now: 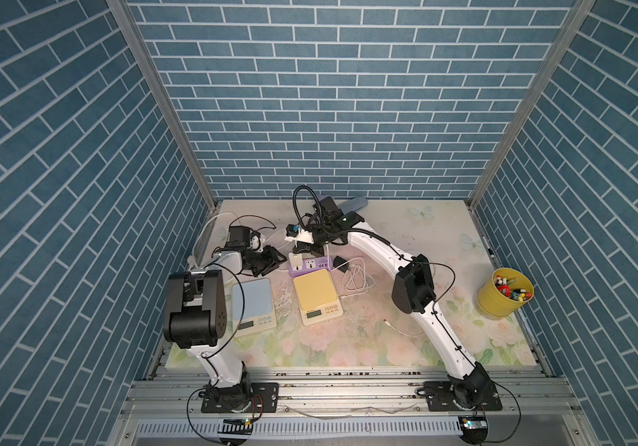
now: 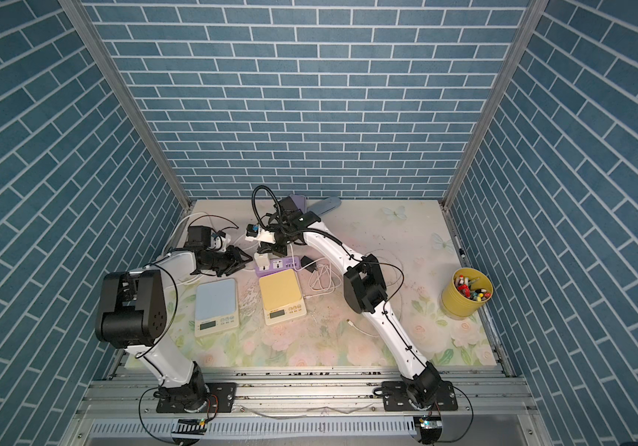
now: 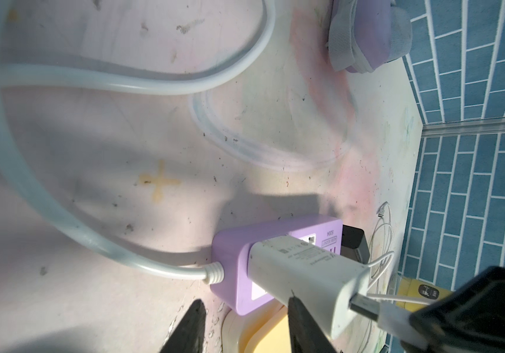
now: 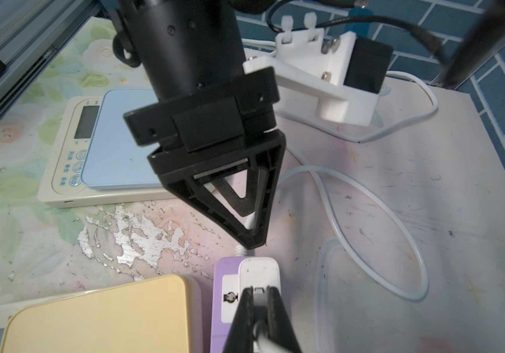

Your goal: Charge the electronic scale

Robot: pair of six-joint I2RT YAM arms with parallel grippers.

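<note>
A white charger adapter [image 3: 299, 270] sits in the purple power strip [image 3: 270, 235]. My right gripper is shut on a white cable's USB plug [image 3: 396, 320]. The plug's metal tip meets the adapter's end face; how deep it goes in cannot be seen. My left gripper stands part open at the strip's cord end, nothing between its fingers, just short of the adapter. The yellow-topped scale [image 1: 317, 293] lies in front of the strip, and the blue-topped scale [image 1: 253, 301] is to its left.
A black adapter [image 1: 342, 264] and a coiled white cable [image 1: 359, 278] lie right of the strip. A loose cable end [image 1: 387, 322] rests farther front. The yellow bucket [image 1: 498, 301] stands at the far right. The back right of the table is free.
</note>
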